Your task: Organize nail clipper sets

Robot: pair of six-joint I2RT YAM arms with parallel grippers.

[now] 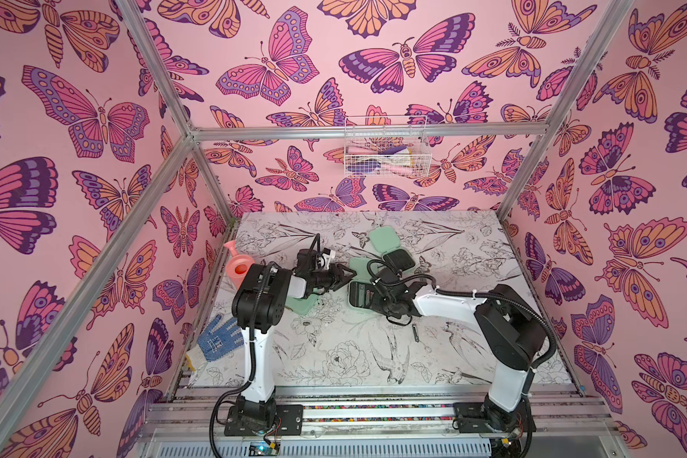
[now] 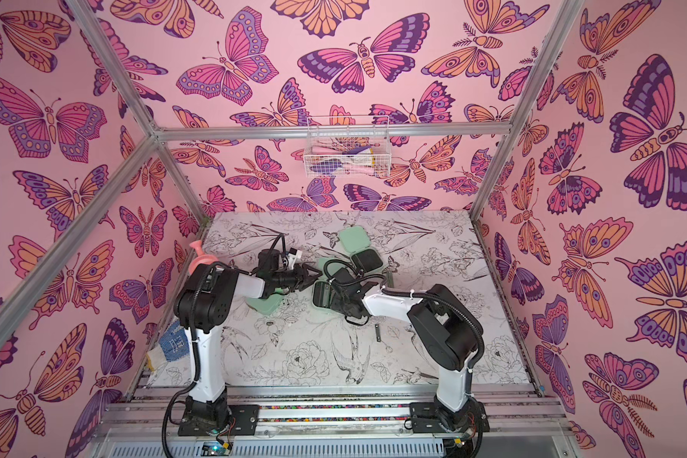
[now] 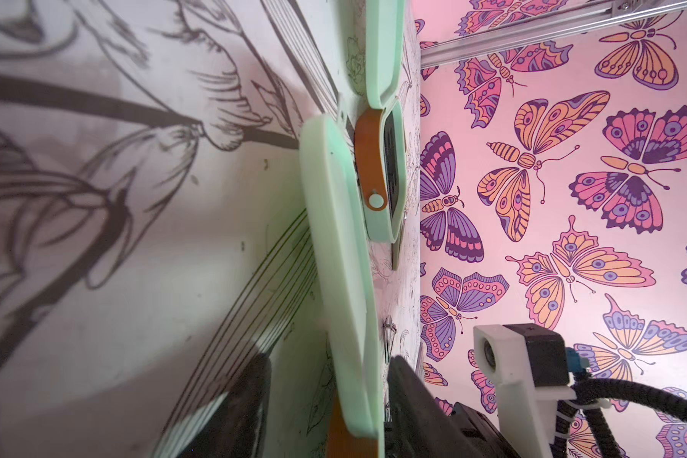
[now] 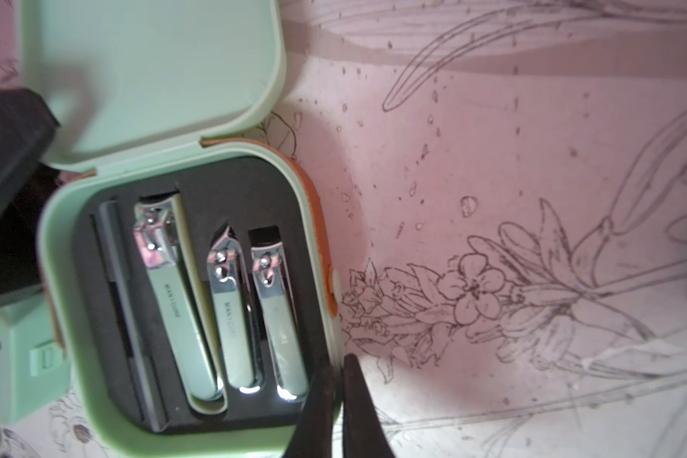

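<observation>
An open mint nail clipper case [image 4: 324,347] fills much of the right wrist view. Its black foam holds a file [image 4: 133,328], a large clipper [image 4: 179,305] and two smaller clippers. My right gripper is shut on the case's right rim, pinching it between its fingers. In the left wrist view this case's raised lid [image 3: 339,267] stands between the parted fingers of my left gripper, not clamped. Behind it is a second open case [image 1: 397,259], its foam seemingly empty. A closed case [image 1: 303,307] lies under the left arm.
A loose clipper [image 1: 416,333] lies right of the open case; another tool [image 2: 390,279] is farther back, partly hidden. A coral watering can [image 1: 240,265] and a blue glove [image 1: 220,337] sit at left. The front table area is clear.
</observation>
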